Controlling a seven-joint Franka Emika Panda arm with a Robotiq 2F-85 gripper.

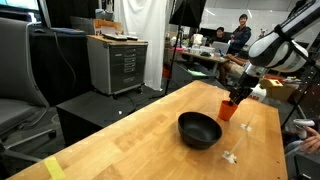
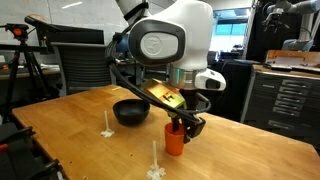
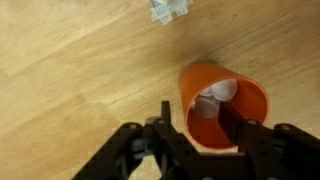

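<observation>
An orange cup (image 3: 243,72) stands upright on the wooden table, with a few pale round things (image 3: 212,98) inside it. My gripper is at the cup with its fingers apart. In the wrist view one finger appears outside the cup's left rim and the other over the cup's mouth. Whether either finger touches the wall cannot be told. From the side, the gripper (image 2: 182,122) reaches down to the top of the cup (image 2: 174,142); the far exterior view also shows the cup (image 1: 227,110) below the arm.
A black bowl (image 1: 199,130) sits on the table (image 1: 120,145), apart from the cup. White tape-like marks (image 2: 155,165) lie on the tabletop near the cup. Much of the table beyond the bowl is clear.
</observation>
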